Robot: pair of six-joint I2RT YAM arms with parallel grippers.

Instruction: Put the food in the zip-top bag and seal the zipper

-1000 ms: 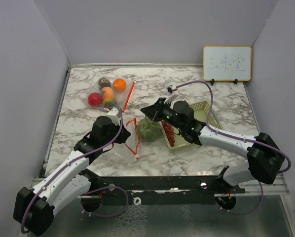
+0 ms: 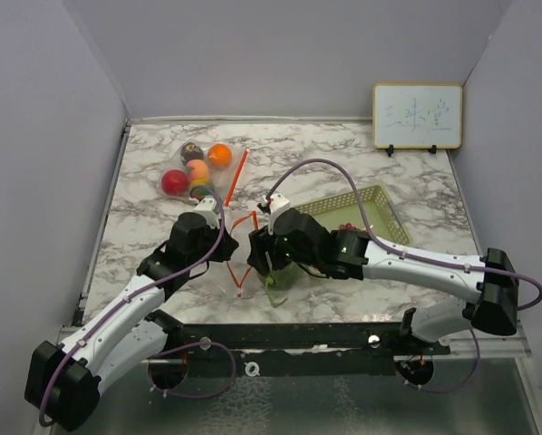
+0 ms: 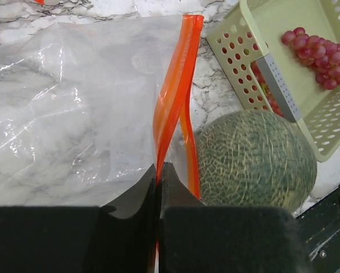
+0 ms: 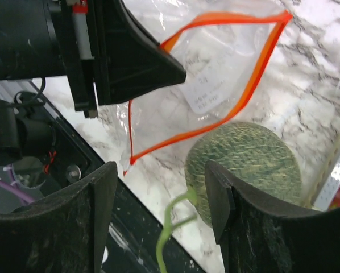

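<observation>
The clear zip top bag [image 3: 96, 96] has an orange-edged mouth [image 4: 244, 94], which gapes toward the melon. My left gripper [image 2: 228, 254] is shut on that thin orange edge, which shows between its fingertips. Just outside the mouth, on the right, a netted green melon [image 3: 255, 159] lies on the marble table. Its curved green stem [image 4: 168, 224] points toward the table's front edge. Over the melon is my right gripper, its fingers parted and empty; the stem lies below the gap. In the top view the right gripper hides much of the melon.
A pale green basket [image 2: 384, 204] with red grapes [image 3: 323, 57] stands close to the melon's right. Behind the left gripper lies another bag [image 2: 246, 168] with several fruits [image 2: 198, 170]. A small whiteboard [image 2: 418, 115] stands at the back right.
My right gripper has moved toward the front edge and slightly left, and its fingers have parted. The melon's stem has swung toward the front. The left arm has stayed put.
</observation>
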